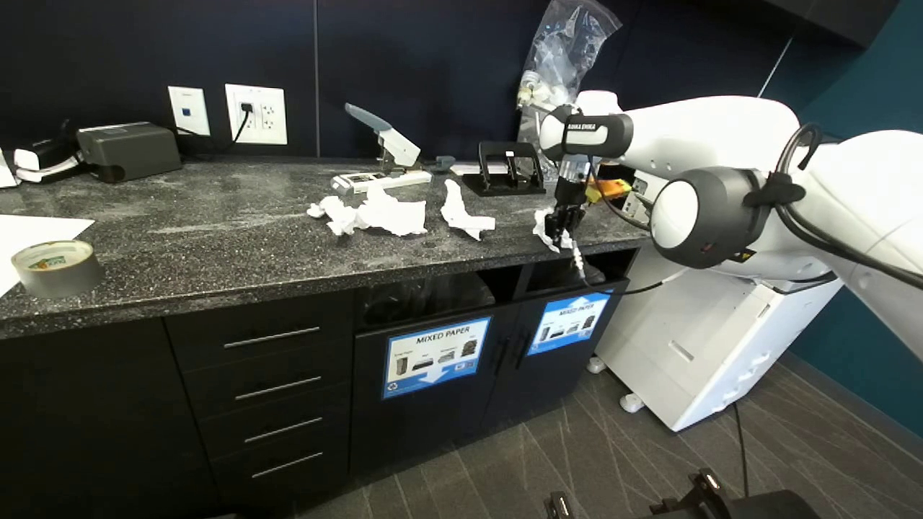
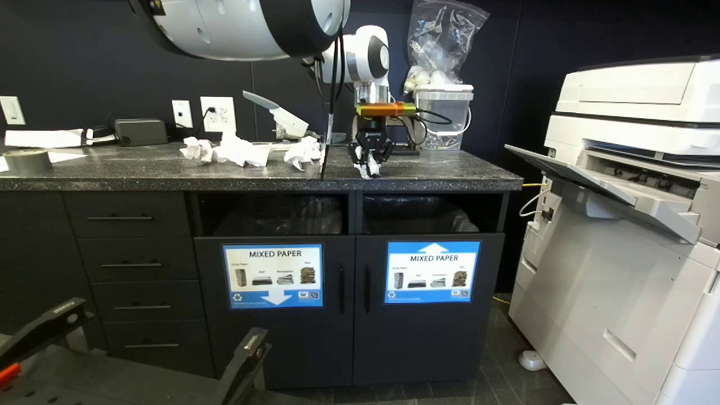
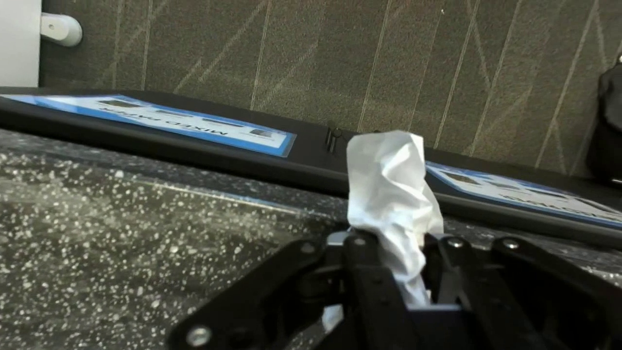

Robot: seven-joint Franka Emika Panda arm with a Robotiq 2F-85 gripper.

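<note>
A crumpled white paper (image 3: 391, 181) is pinched in my gripper, which is shut on it; the paper's upper end sticks out past the fingers. In exterior view 2 the gripper (image 2: 369, 161) hangs low over the countertop (image 2: 459, 172) near its front edge, above the divider between two open bins. Exterior view 1 shows the gripper (image 1: 562, 232) at the counter's right end. Several other crumpled papers (image 1: 394, 212) lie to its left, the nearest a twisted piece (image 1: 463, 212).
Below the counter, the left bin opening (image 2: 277, 215) and right bin opening (image 2: 418, 212) hold clear liners, above mixed paper signs. Behind are a stapler (image 1: 389, 156), a hole punch (image 1: 510, 169) and a clear bucket (image 2: 445, 111). A printer (image 2: 621, 236) stands to the right.
</note>
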